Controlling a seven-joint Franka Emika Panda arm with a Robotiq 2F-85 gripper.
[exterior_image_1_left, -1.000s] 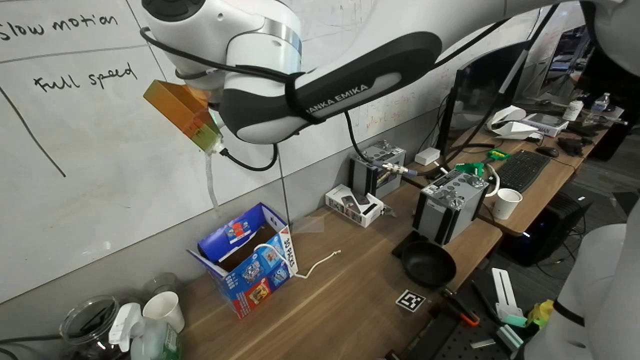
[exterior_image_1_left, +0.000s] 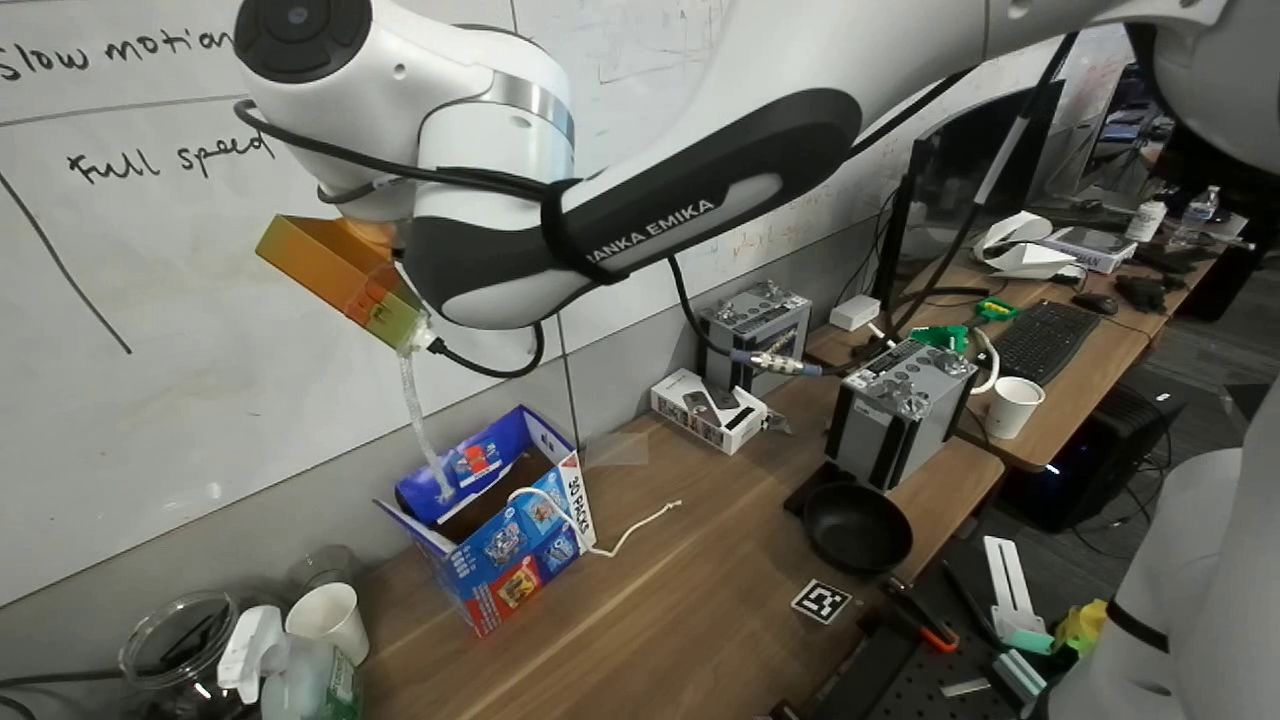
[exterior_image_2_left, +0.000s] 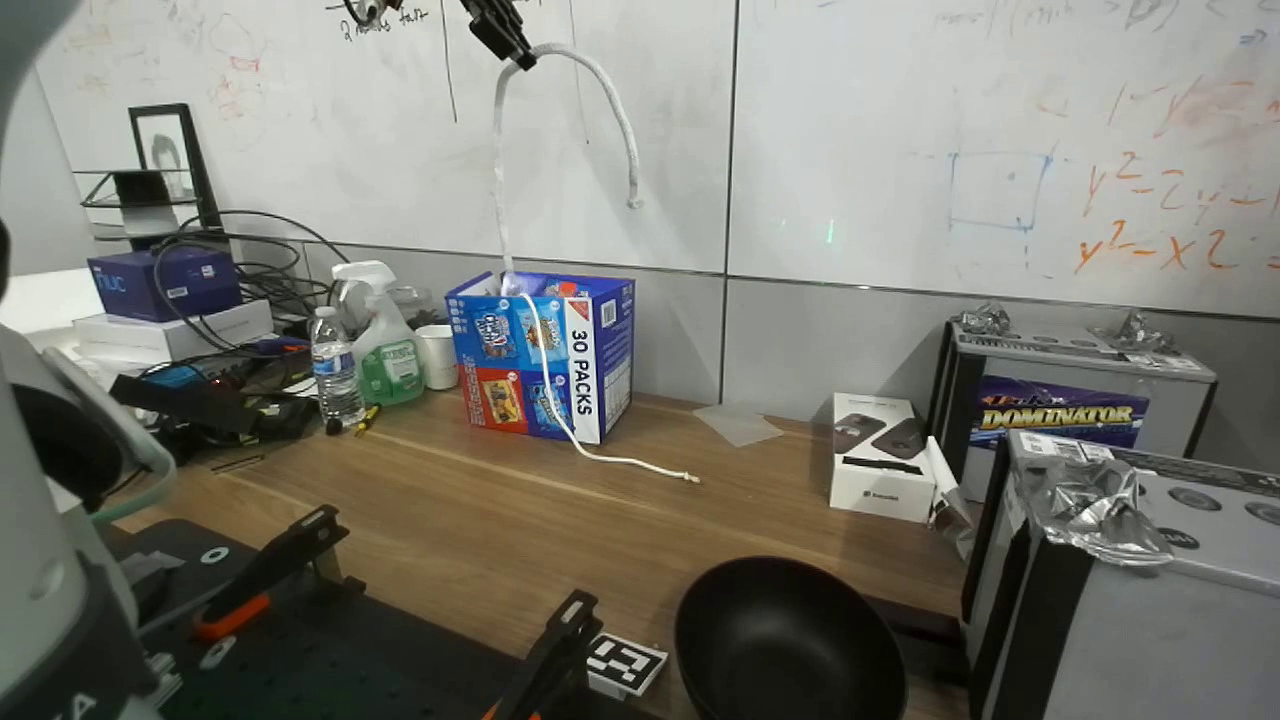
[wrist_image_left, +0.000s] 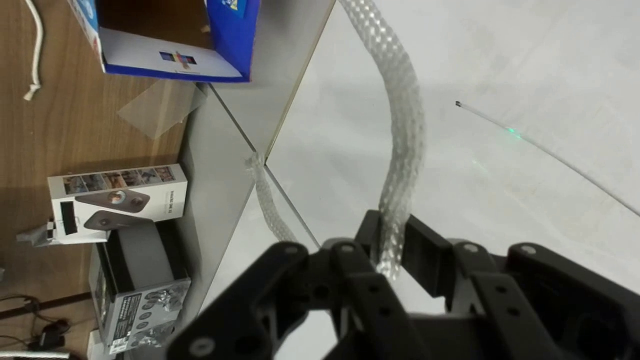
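Note:
High above the table my gripper (exterior_image_2_left: 524, 58) is shut on a whitish braided sleeve (exterior_image_2_left: 499, 156). One end of the sleeve curves down to the right and hangs free. The longer part drops to the blue snack box (exterior_image_2_left: 606, 324), its lower tip level with the box's open top. In exterior view 1 that sleeve (exterior_image_1_left: 414, 402) ends against the raised blue flap, over the opening. In the wrist view the sleeve (wrist_image_left: 403, 102) passes between the black fingers. A thinner white cord (exterior_image_2_left: 624, 460) drapes over the box's front wall onto the table.
Left of the box stand a spray bottle (exterior_image_2_left: 390, 348), a water bottle (exterior_image_2_left: 336, 366) and a paper cup (exterior_image_2_left: 438, 358). A white phone box (exterior_image_2_left: 882, 450), grey metal cases (exterior_image_2_left: 1080, 360) and a black pan (exterior_image_2_left: 786, 642) are to the right. Table between is mostly clear.
My arm has moved lower and to the left in exterior view 1. The sleeve's lower end has come down from above the box to its opening. The box and thin cord have not moved.

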